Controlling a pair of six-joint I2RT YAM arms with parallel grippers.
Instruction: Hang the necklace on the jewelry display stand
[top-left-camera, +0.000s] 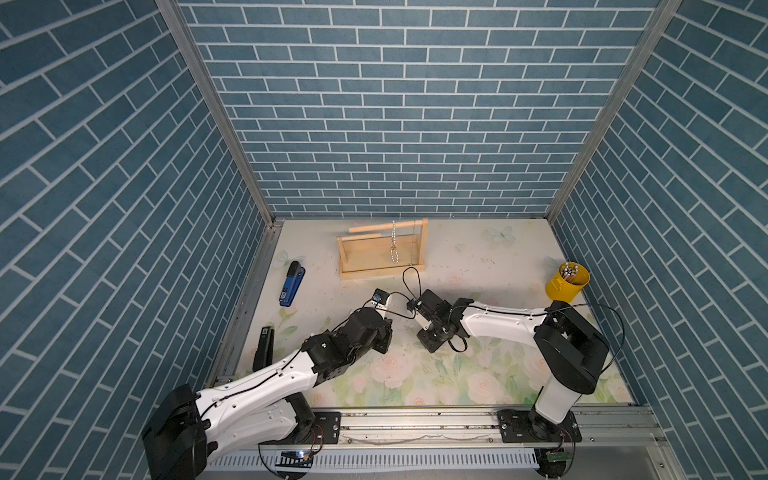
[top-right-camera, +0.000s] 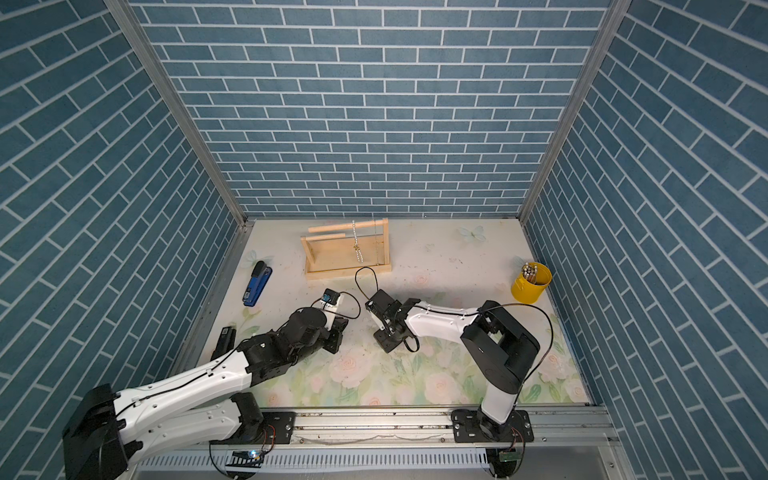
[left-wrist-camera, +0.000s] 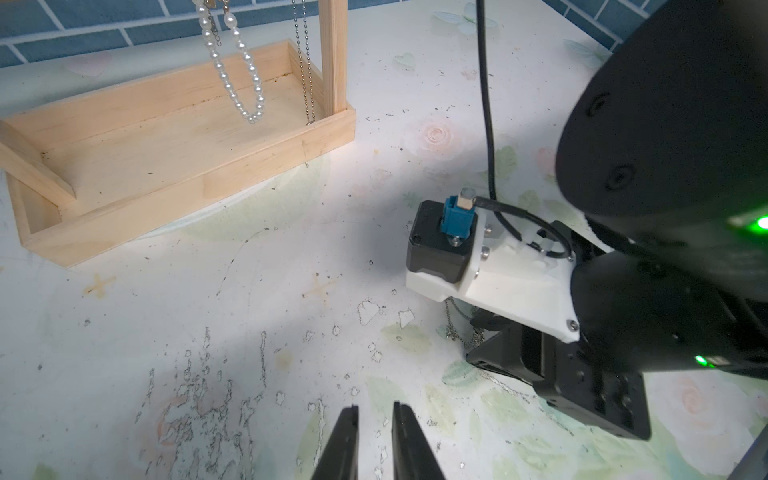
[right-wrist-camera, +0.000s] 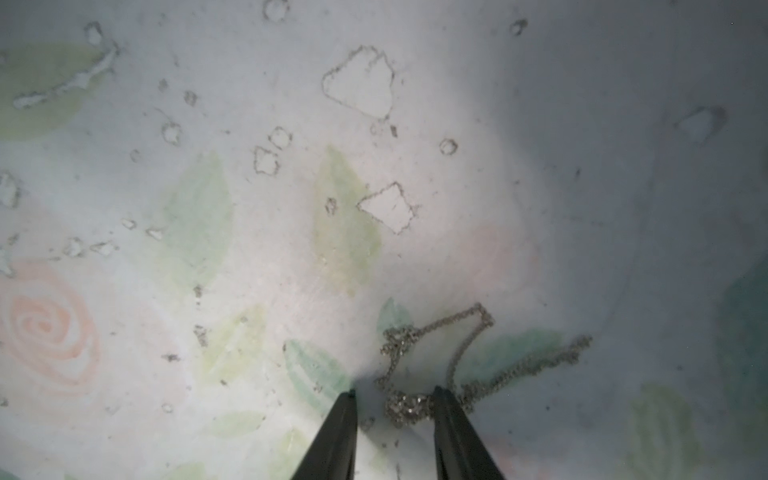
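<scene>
On the tabletop a thin silvery chain necklace (right-wrist-camera: 406, 409) lies crumpled. My right gripper is open low over it, and part of the chain shows in the gap between its fingertips. In the left wrist view, the right arm's black fingers (left-wrist-camera: 504, 352) reach down beside a bit of that chain. My left gripper has its fingers apart with only bare table between them. The wooden display stand (left-wrist-camera: 208, 188) is at the back; a white pearl necklace (left-wrist-camera: 257, 88) and a thin beaded chain (left-wrist-camera: 305, 72) hang from it.
A blue stapler (top-left-camera: 293, 283) lies at the left, with a black object (top-left-camera: 263, 348) nearer the front. At the far right stands a yellow cup (top-left-camera: 567, 284) holding several sticks. Bare table separates the stand from both arms.
</scene>
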